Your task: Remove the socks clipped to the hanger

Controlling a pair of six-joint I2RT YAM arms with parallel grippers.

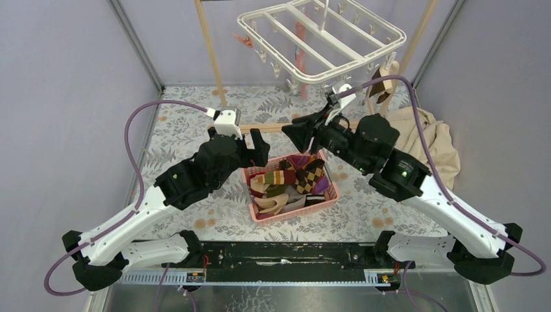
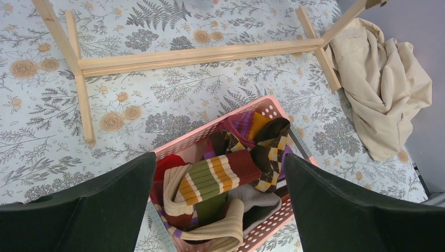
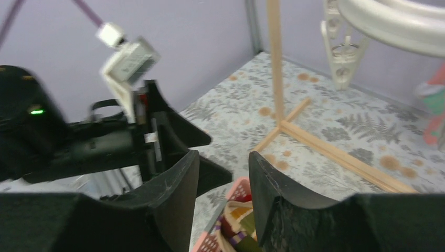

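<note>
The white hanger (image 1: pixel 370 62) with clips hangs at the top of the top view. A coral-pink sock (image 1: pixel 300 49) hangs beneath it, and a beige and dark brown piece (image 1: pixel 383 84) hangs at its right corner. My right gripper is partly open with nothing between its fingers, below and in front of an empty clip (image 3: pixel 343 58). The coral piece (image 3: pixel 436 94) is at that view's right edge. My left gripper stands wide open above the pink basket (image 2: pixel 194 136), holding nothing. Several socks, including a striped one (image 2: pixel 220 173), lie in the basket.
The wooden stand has a crossbar (image 2: pixel 210 54) low on the floor behind the basket. Beige cloth (image 2: pixel 378 84) lies crumpled on the right. Both grippers are close together above the basket. Patterned floor (image 1: pixel 175 188) is clear to its left.
</note>
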